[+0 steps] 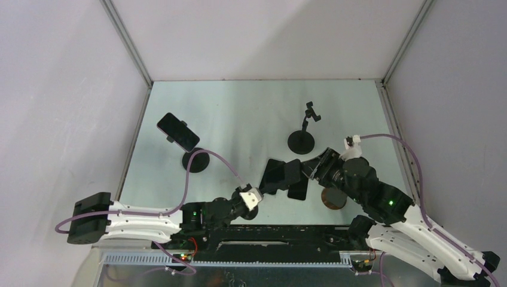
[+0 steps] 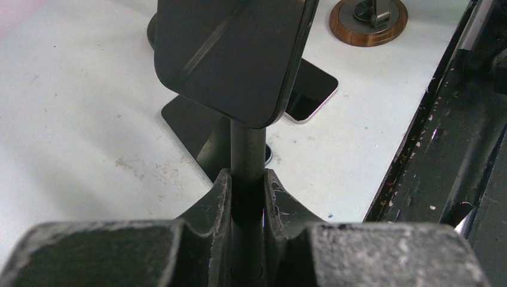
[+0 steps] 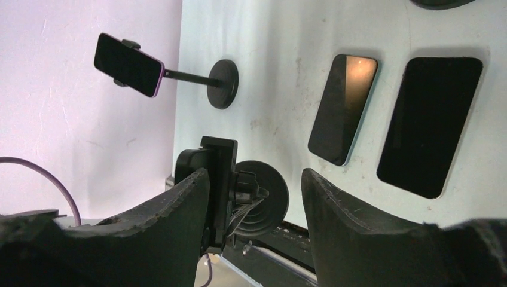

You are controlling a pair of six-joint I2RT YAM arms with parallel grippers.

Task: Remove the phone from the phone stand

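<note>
My left gripper is shut on the black stem (image 2: 247, 149) of a phone stand. A dark phone (image 2: 233, 54) tops the stem, its broad face filling the upper middle of the left wrist view. Seen nearly edge-on in the right wrist view, the phone and its clamp (image 3: 244, 182) stand above the stand's round base (image 3: 274, 194). My right gripper is open, its left finger (image 3: 188, 206) partly overlapping the phone in view; whether they touch I cannot tell. From above, the right fingers are at the phone's right end (image 1: 292, 171).
Two dark phones lie flat on the table. Another stand holds a phone (image 1: 178, 132) at left. An empty stand (image 1: 301, 142) is at the back, a wooden-rimmed base (image 1: 333, 198) at right. The table's back middle is clear.
</note>
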